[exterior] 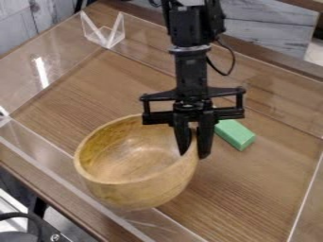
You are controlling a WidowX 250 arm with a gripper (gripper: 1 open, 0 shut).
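Observation:
A wooden bowl (127,175) sits tilted at the lower middle of the tray, near its front edge. My black gripper (195,138) is over the bowl's right rim, shut on it, its fingertips partly hidden against the rim. A green block (236,134) lies just behind and right of the gripper on the wooden floor.
A clear plastic object (104,28) stands at the back left. The wooden surface (76,95) is free at the left and at the front right. The tray's walls border the area, and a cable shows at the lower left corner.

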